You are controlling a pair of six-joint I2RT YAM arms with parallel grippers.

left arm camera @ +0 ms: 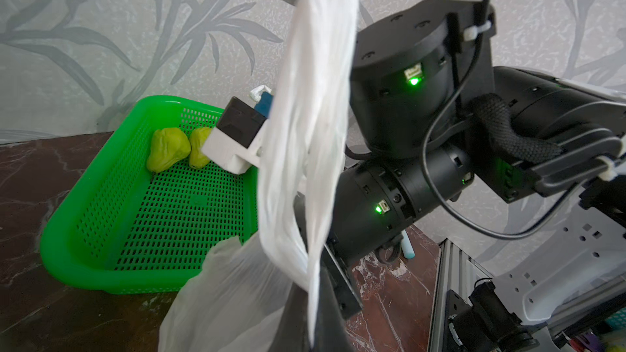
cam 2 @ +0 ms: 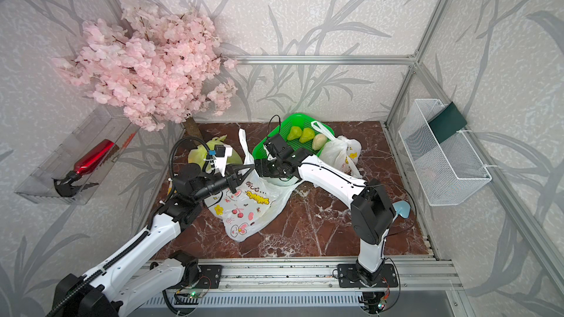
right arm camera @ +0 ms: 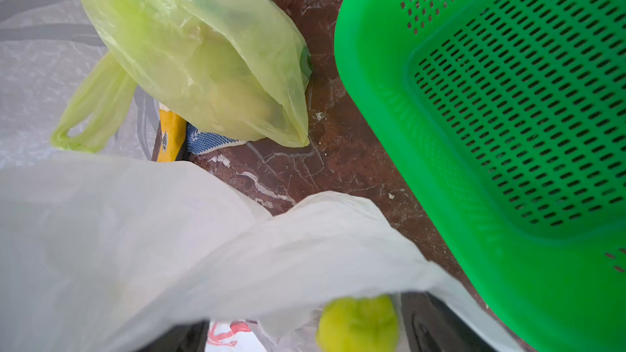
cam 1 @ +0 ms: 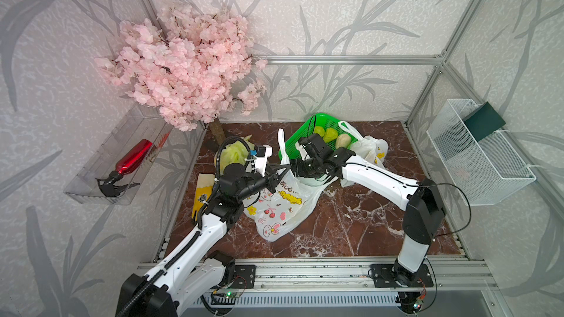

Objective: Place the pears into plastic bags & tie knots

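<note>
A white printed plastic bag (cam 1: 282,205) lies slack on the table between the arms. My left gripper is shut on its upper strap, which rises as a twisted white strip in the left wrist view. My right gripper is at the bag's mouth, its fingers (right arm camera: 433,326) spread apart behind white film. Between them a yellow-green pear (right arm camera: 358,326) shows at the bag's opening; none of it appears gripped. Behind, the green basket (cam 1: 293,150) holds yellow-green pears (left arm camera: 167,150) and a paler fruit (cam 2: 319,141) at its far end.
A yellow-green bag (right arm camera: 202,58) with contents stands at the left, near a yellow glove (cam 1: 202,190). Another white bag (cam 2: 340,155) sits right of the basket. The table's front right is mostly clear under the right arm.
</note>
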